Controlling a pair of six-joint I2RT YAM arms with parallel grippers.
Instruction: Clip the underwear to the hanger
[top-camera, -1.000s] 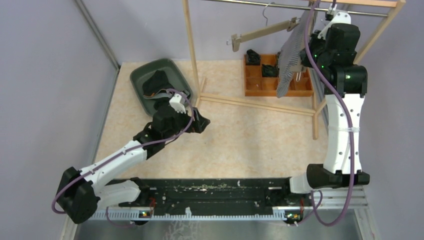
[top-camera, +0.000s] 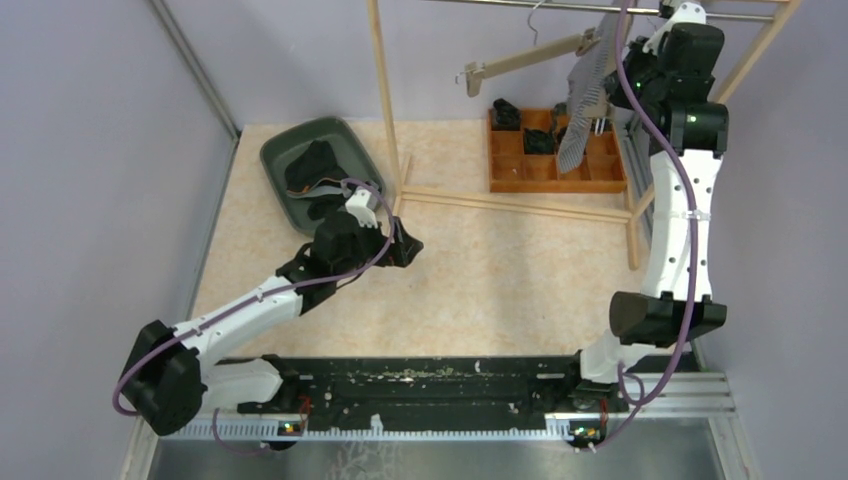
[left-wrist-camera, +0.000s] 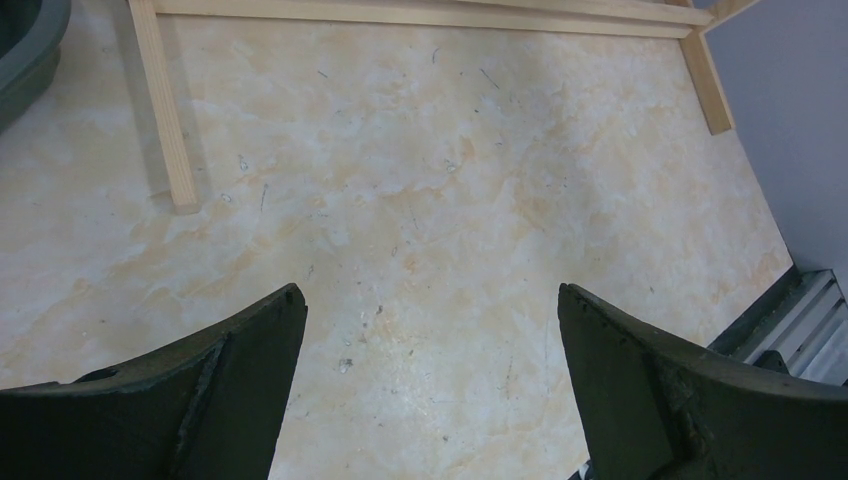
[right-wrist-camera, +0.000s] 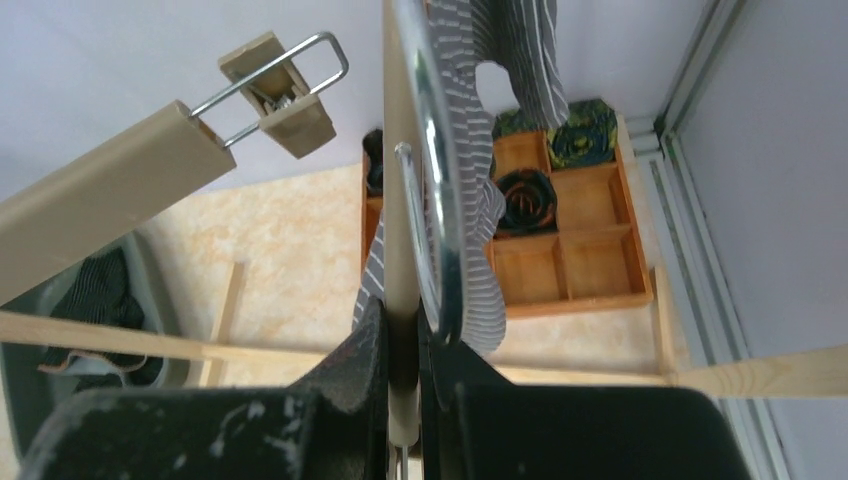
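Grey striped underwear (top-camera: 585, 100) hangs at the back right, under the rack's rail, beside a beige hanger (right-wrist-camera: 400, 230) seen edge-on with metal clip loops. My right gripper is shut on that hanger's bar, the fingers closed on both sides of it. In the right wrist view the striped cloth (right-wrist-camera: 480, 270) drapes just behind the bar; whether the clips grip it cannot be made out. A second beige hanger (top-camera: 525, 62) hangs empty to the left. Over the bare table, my left gripper stands open, nothing between its fingers.
A green basin (top-camera: 270, 165) with dark clothes sits at the back left. Beneath the rail is a wooden compartment box (top-camera: 510, 172) holding rolled dark items. The rack's wooden base bar (top-camera: 510, 203) crosses the table; the table's middle (top-camera: 480, 290) is clear.
My right arm has drawn toward the back with the hanger, and the striped underwear has swung and turned. The rail and empty hanger have shifted slightly backward. My left arm has barely moved.
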